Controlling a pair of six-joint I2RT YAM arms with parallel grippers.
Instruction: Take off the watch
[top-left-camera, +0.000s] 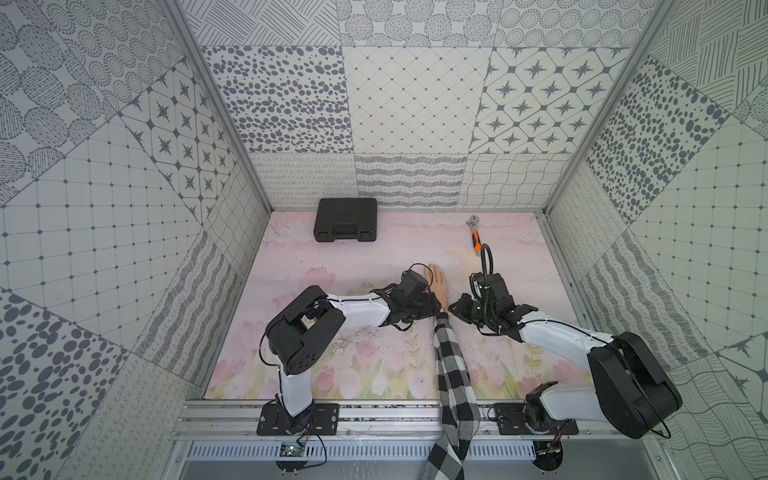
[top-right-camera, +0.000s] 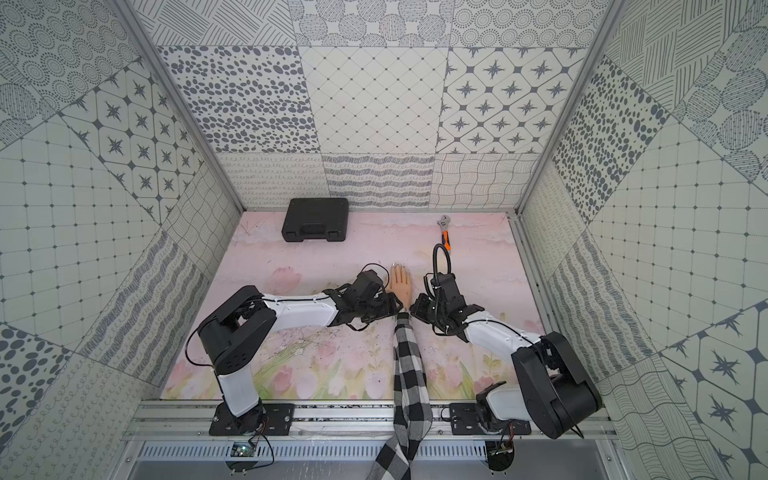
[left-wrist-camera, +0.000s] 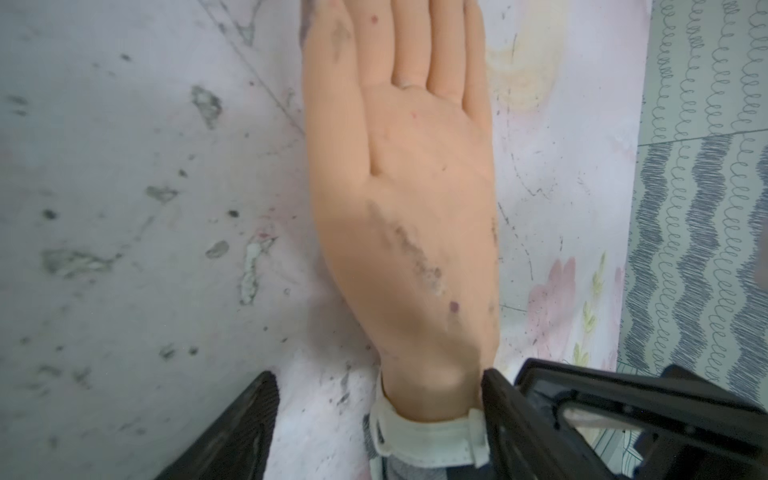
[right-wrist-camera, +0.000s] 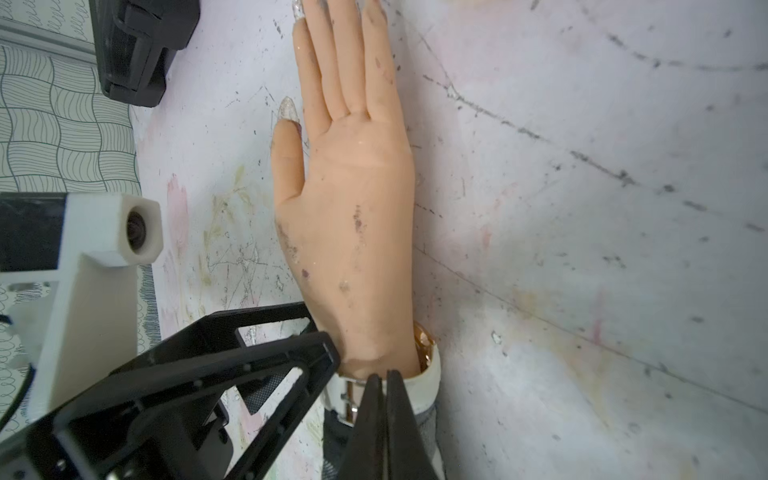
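The mannequin hand (left-wrist-camera: 416, 208) lies on the table with its checkered sleeve (top-left-camera: 450, 360) running toward the front edge. A white-strapped watch (left-wrist-camera: 428, 438) circles its wrist. In the right wrist view the watch (right-wrist-camera: 424, 392) shows a gold-coloured case edge on one side and a buckle on the other. My left gripper is part open at the wrist. One finger (left-wrist-camera: 520, 432) overlaps the strap's edge, and the other stands apart from it over the table. Shut fingertips of my right gripper overlap the strap near the buckle, nothing visible between them.
Both grippers crowd the wrist from opposite sides, very close together. A black case (top-left-camera: 345, 220) sits at the back left, and an orange-handled wrench (top-left-camera: 475, 236) at the back right. Open table lies behind the hand.
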